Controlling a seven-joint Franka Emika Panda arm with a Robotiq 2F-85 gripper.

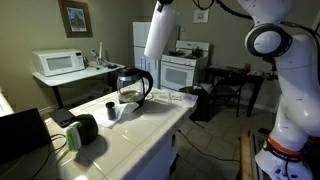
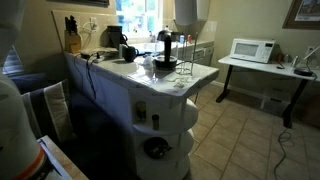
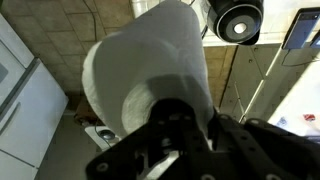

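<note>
A white paper towel roll (image 1: 161,33) hangs upright high above the far part of the counter, held from its top end. In the wrist view the roll (image 3: 150,62) fills the middle, and my gripper is shut on its near end. The roll hides most of the fingertips. Only the roll's lower part (image 2: 191,10) shows in the second exterior view, at the top edge; the gripper lies outside that view.
Below the roll, a glass coffee pot or kettle (image 1: 133,86) stands on the white counter (image 1: 128,138). A dark cup (image 1: 110,110) and a green-and-black object (image 1: 82,132) are nearer. A microwave (image 1: 58,62) stands behind. Bare counter lies at front right.
</note>
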